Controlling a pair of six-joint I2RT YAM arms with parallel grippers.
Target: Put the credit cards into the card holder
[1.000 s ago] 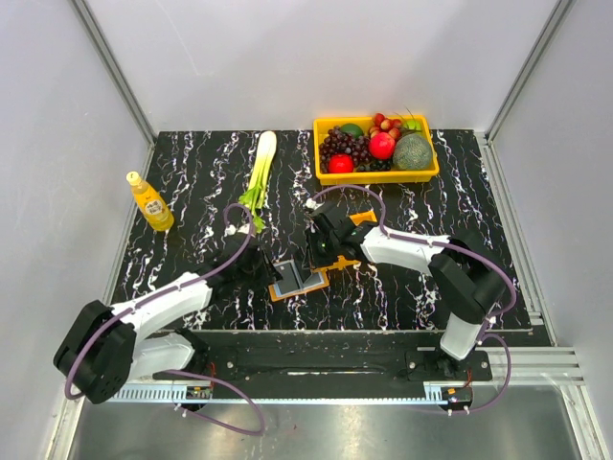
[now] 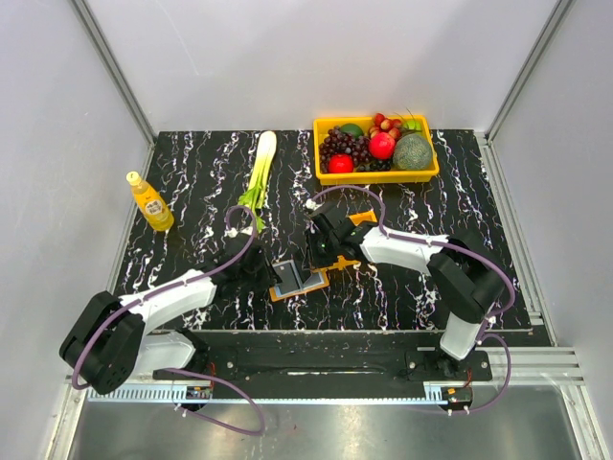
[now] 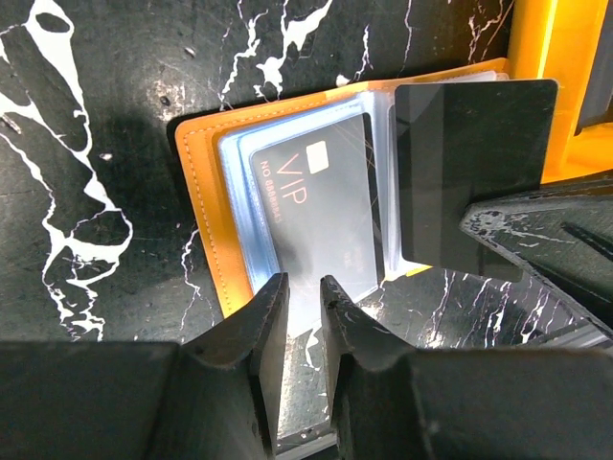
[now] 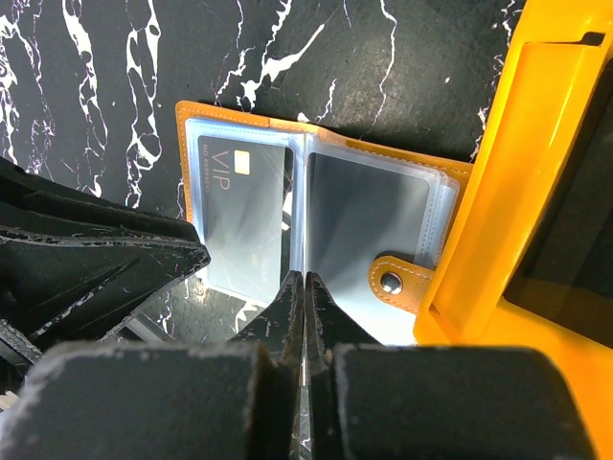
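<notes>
An open card holder (image 3: 206, 182) with orange cover and clear sleeves lies on the marble surface, a grey VIP card (image 3: 316, 211) in its left side. My left gripper hangs over that card's lower edge, fingertips slightly apart, nothing visible held. My right gripper is shut at the holder's middle, over the sleeve divide, holding a thin dark card upright. A dark card or sleeve (image 4: 364, 211) fills the right side, beside a snap tab (image 4: 402, 283).
An orange tray (image 4: 517, 163) borders the holder on the right. Behind are a celery bunch (image 2: 259, 172), a yellow bottle (image 2: 151, 201) and a fruit basket (image 2: 324, 129).
My left arm has shifted very slightly at the holder; the right arm and the objects look unchanged.
</notes>
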